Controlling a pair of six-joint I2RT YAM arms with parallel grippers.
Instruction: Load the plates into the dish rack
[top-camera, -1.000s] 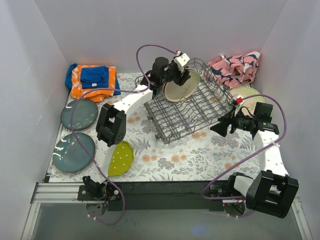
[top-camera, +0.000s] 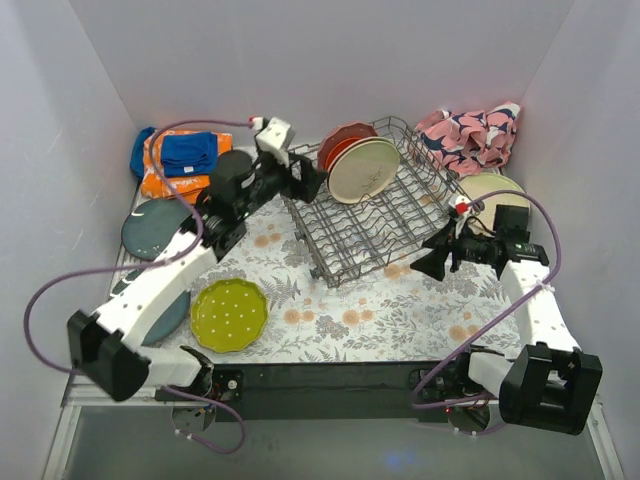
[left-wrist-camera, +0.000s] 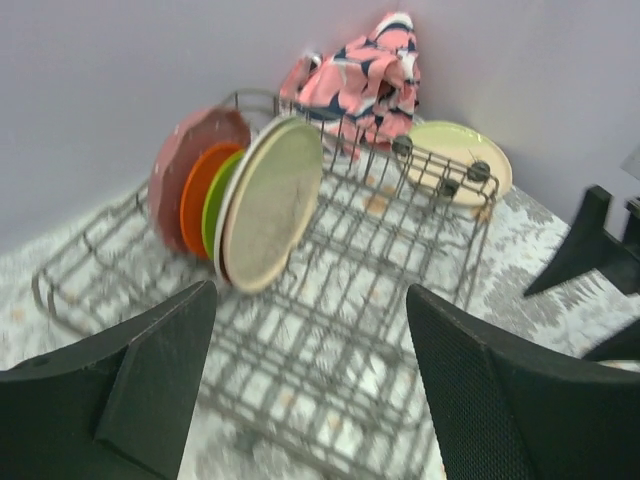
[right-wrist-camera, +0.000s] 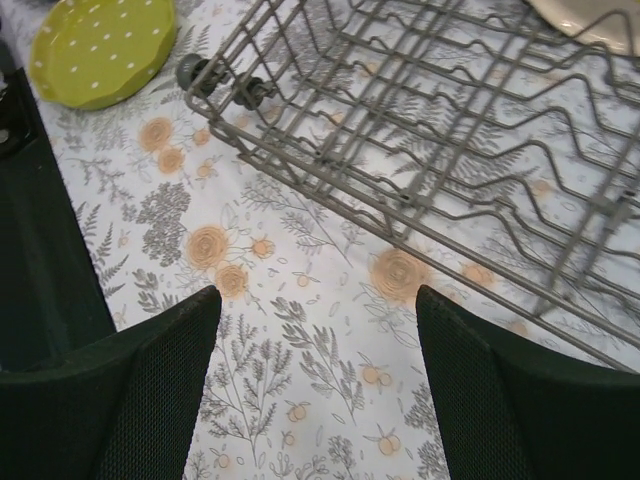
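The wire dish rack (top-camera: 365, 250) holds several upright plates at its back, the front one cream (top-camera: 362, 172), with green, orange and red behind in the left wrist view (left-wrist-camera: 262, 210). My left gripper (top-camera: 305, 178) hangs above the rack's left side, open with nothing between its fingers, left of those plates. My right gripper (top-camera: 435, 258) stands open and empty beside the rack's front right. Two dark teal plates (top-camera: 152, 228) lie on the left, the lower partly hidden by my arm. A yellow-green dotted plate (top-camera: 229, 314) lies front left, a cream plate (top-camera: 488, 188) at right.
Folded orange and blue cloths (top-camera: 185, 160) lie back left, a pink patterned cloth (top-camera: 468, 136) back right. Grey walls close in the sides and back. Some patterned tabletop (top-camera: 330, 325) is clear in front of the rack.
My left arm has swung left and down from over the upright plates, uncovering them in the top view. My right arm has shifted slightly left.
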